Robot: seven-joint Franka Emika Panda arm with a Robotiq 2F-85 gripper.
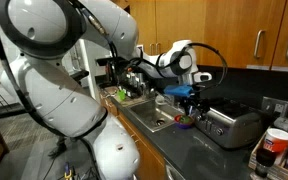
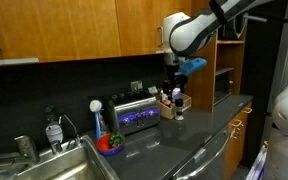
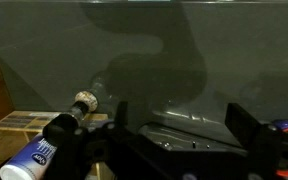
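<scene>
Over the dark counter (image 1: pixel 199 155), my gripper hangs open, its two black fingers wide apart in the wrist view. Only bare counter and the edge of the silver toaster (image 3: pixel 189 140) show between and below them. Exterior view 1 has the toaster (image 1: pixel 229 128) against the back wall, beside the arm. A colourful bowl (image 2: pixel 110 143) with red and green things in it stands by the sink. To the other side of the toaster is a wooden box (image 1: pixel 276 168) holding several containers, one with a blue and white label (image 3: pixel 29 160).
The sink (image 2: pixel 64 165) with its tap lies left of the bowl in exterior view 2, and a clear bottle (image 2: pixel 54 132) stands behind it. Wooden cupboards (image 1: pixel 244 35) hang above. The counter's front stretch is free.
</scene>
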